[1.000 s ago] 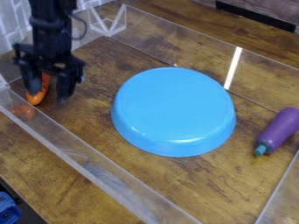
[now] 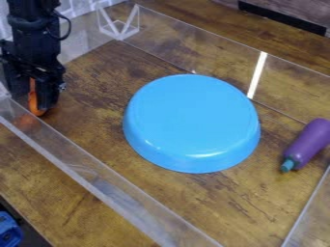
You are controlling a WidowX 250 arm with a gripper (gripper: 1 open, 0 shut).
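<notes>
My black gripper (image 2: 34, 87) is low at the left edge, inside the clear-walled enclosure, over an orange carrot (image 2: 35, 104) that is mostly hidden behind it. Whether its fingers are open, shut or holding the carrot cannot be made out.
A large upturned blue bowl or dish (image 2: 190, 121) sits in the middle. A purple eggplant-like toy (image 2: 307, 143) lies at the right. Clear walls (image 2: 91, 183) border the wooden floor. A blue object (image 2: 7, 232) shows at the bottom left corner. Floor is free between gripper and bowl.
My gripper has moved slightly left at the carrot, which it now largely covers.
</notes>
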